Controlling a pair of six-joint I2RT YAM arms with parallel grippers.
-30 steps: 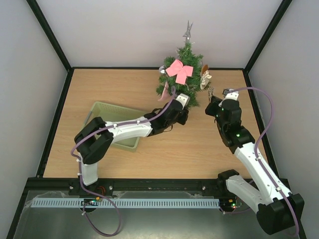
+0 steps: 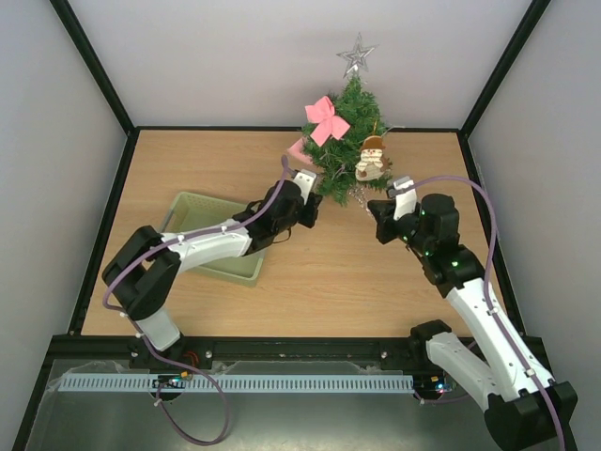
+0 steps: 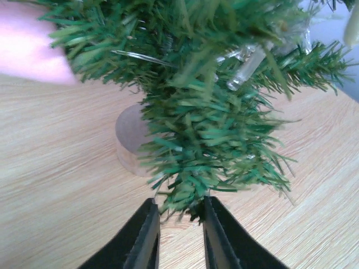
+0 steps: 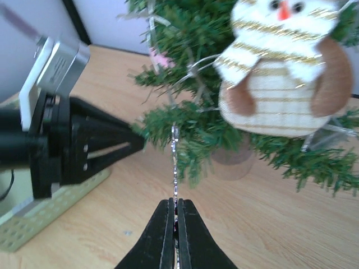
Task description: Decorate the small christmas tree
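The small tree (image 2: pixel 343 160) wears a star (image 2: pixel 357 58), pink bows (image 2: pixel 327 117) and a snowman ornament (image 2: pixel 370 162). My left gripper is at a lower branch tip (image 3: pixel 188 190), fingertips slightly apart with needles between or behind them; whether it grips them is unclear. My right gripper is shut on a thin silver glittery strand (image 4: pixel 174 157) that rises in front of the lower branches below the snowman. The tree's round base (image 3: pixel 132 137) shows behind the branch in the left wrist view.
A green plastic tray (image 2: pixel 225 268) lies on the left of the wooden table, beneath the left arm. The table's front middle (image 2: pixel 329 291) is clear. Walls and dark frame edges surround the table at back and sides.
The left gripper has moved left and the tree has turned, its bows and star shifting. The right gripper has moved left and slightly forward with the silver strand.
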